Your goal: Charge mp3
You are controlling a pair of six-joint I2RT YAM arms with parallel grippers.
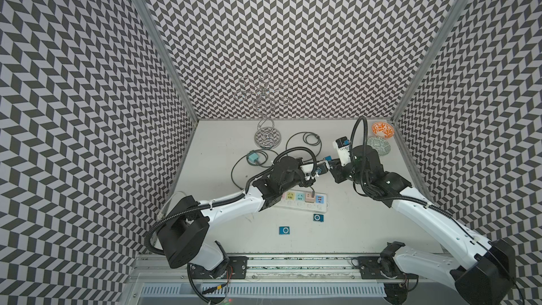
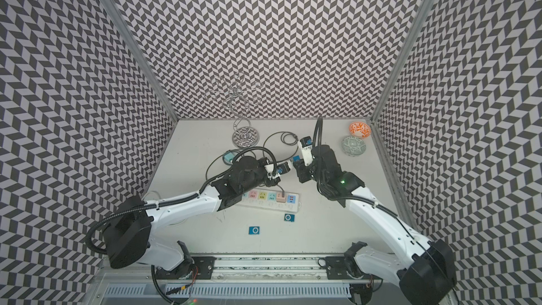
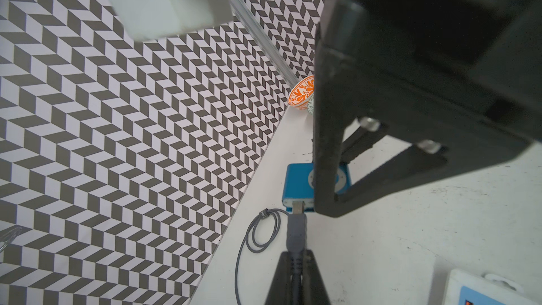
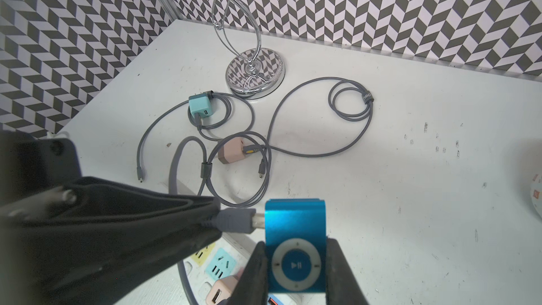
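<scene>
My right gripper is shut on a blue mp3 player, held above the table with its round control pad showing. Facing it, my left gripper is shut on the dark plug of a charging cable. The plug's bare metal tip meets the player's side edge in both wrist views. Some metal still shows, and how deep it sits cannot be told. The power strip lies below, with a pink charger in it. Two more blue players lie in front.
Behind the arms, a mint charger, a loose pink charger and coiled cables lie on the table. A chrome stand stands at the back, with an orange bowl and a green bowl far right. The front right table area is clear.
</scene>
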